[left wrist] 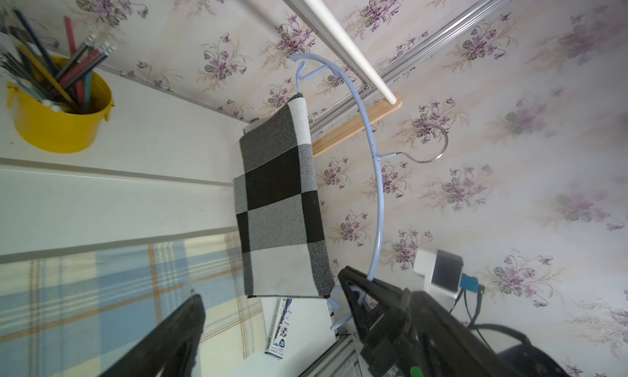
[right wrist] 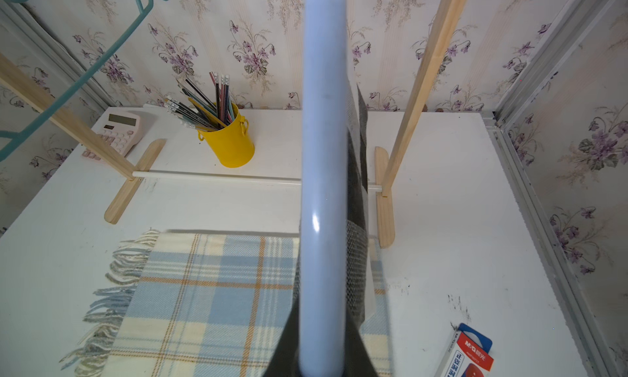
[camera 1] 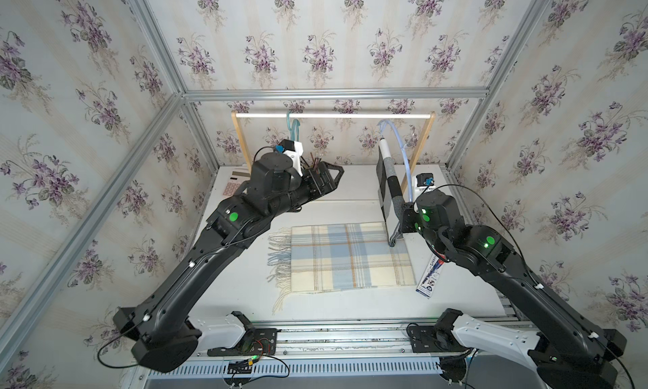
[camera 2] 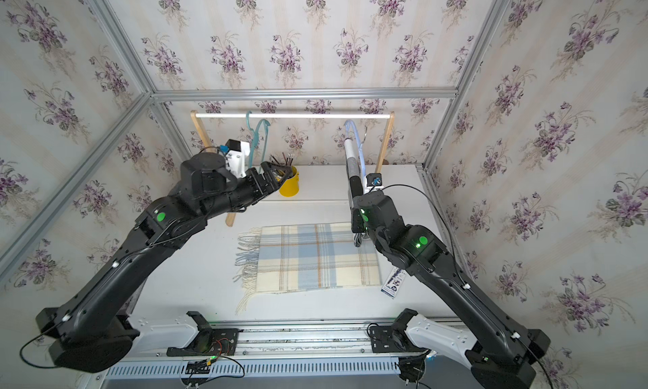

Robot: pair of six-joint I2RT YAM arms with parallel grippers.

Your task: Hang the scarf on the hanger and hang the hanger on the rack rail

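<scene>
A black, grey and white checked scarf (left wrist: 278, 193) is draped over the bar of a light blue hanger (left wrist: 374, 174) and hangs down from it. My right gripper (camera 1: 407, 218) is shut on one end of that hanger, which rises away from it in the right wrist view (right wrist: 323, 180). The hanger's metal hook (left wrist: 428, 155) shows clear of the white rack rail (left wrist: 346, 40) in the left wrist view. My left gripper (camera 1: 335, 177) stands open, apart from scarf and hanger, with nothing between its fingers.
A second, teal hanger (camera 2: 256, 135) hangs on the rail's left part. Behind the left gripper stands a yellow bucket of pencils (right wrist: 229, 144). A plaid cloth (right wrist: 209, 298) lies flat on the table, with a small box (camera 1: 430, 275) to its right. A calculator (right wrist: 117, 131) sits back left.
</scene>
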